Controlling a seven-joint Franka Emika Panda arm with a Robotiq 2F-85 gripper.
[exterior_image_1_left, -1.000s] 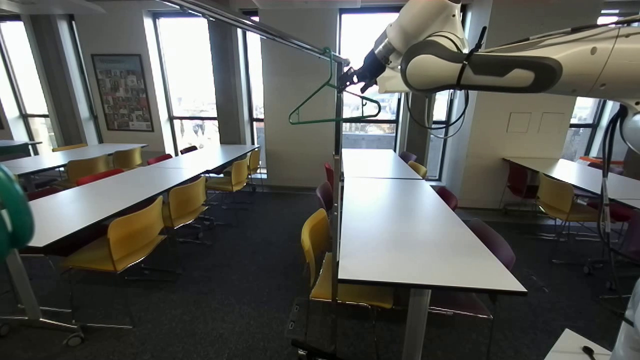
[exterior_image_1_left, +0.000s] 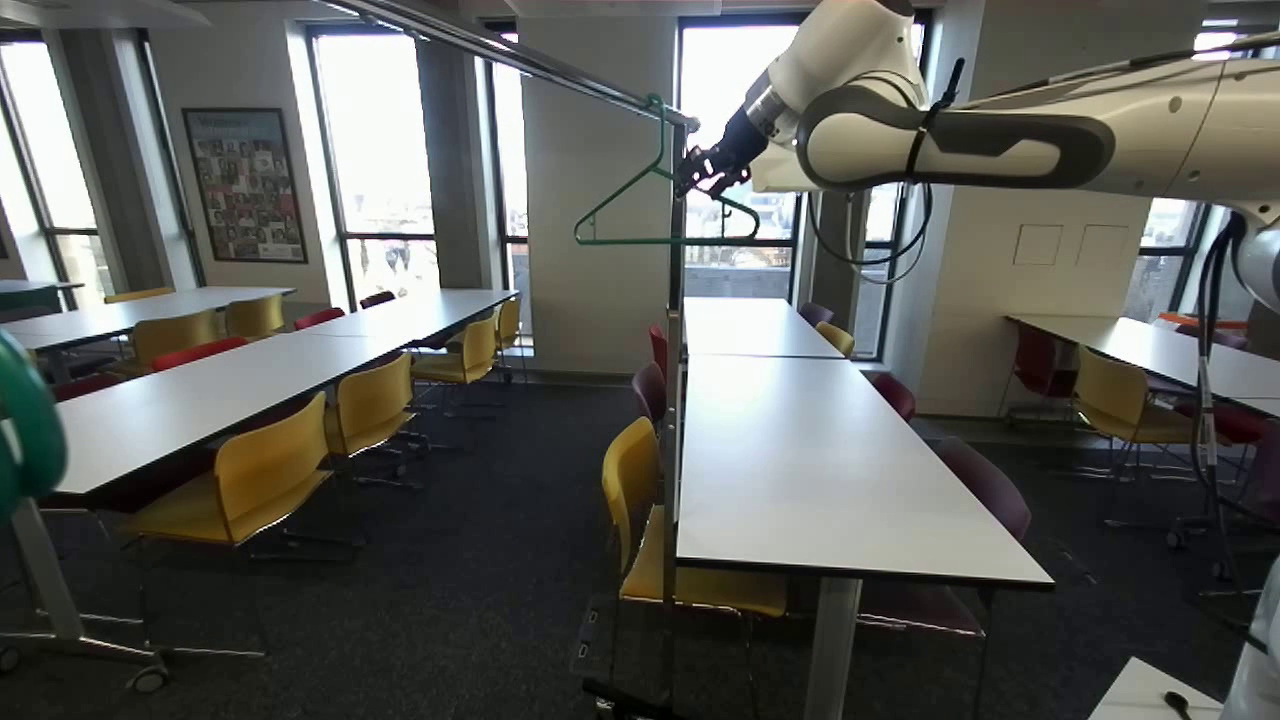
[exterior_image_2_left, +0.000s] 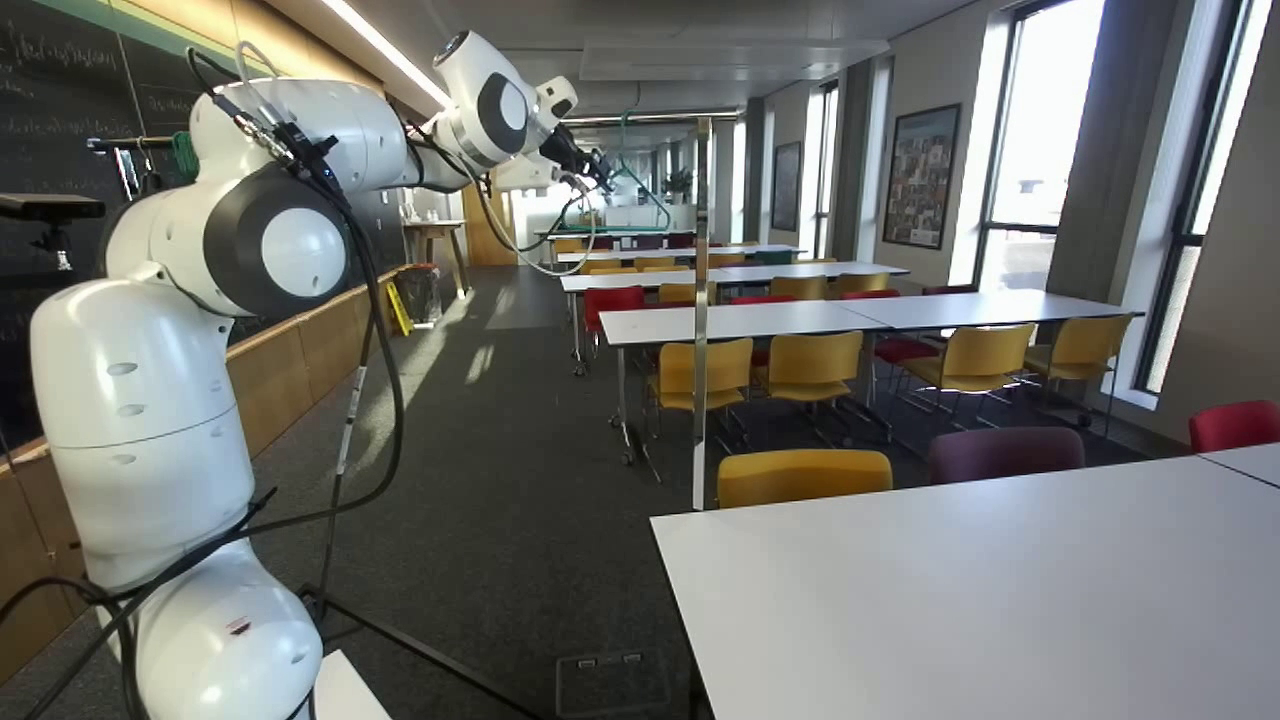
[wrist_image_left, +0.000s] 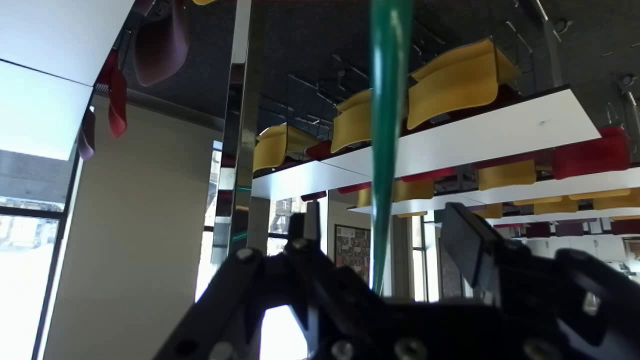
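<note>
A green clothes hanger (exterior_image_1_left: 624, 242) hangs by its hook near the end of a metal rail (exterior_image_1_left: 564, 78). Its right sloping side is where my gripper (exterior_image_1_left: 702, 182) stands, in front of the window. In the wrist view, the hanger's green bar (wrist_image_left: 385, 120) passes between the two dark fingers, with space visible on both sides. The fingers are apart, and whether either finger touches the bar cannot be told. From the second exterior view the hanger (exterior_image_2_left: 624, 229) shows just beyond the gripper (exterior_image_2_left: 603, 174), small and partly covered by it.
The rail's upright post (exterior_image_1_left: 674, 396) stands close beside the gripper. Below is a long white table (exterior_image_1_left: 828, 456) with nothing on it, yellow chairs (exterior_image_1_left: 630, 480) at its side. Another green object (exterior_image_1_left: 24, 420) shows blurred at the left edge.
My gripper has come slightly lower against the hanger. The hanger has swung a little, and its bottom bar now looks more level.
</note>
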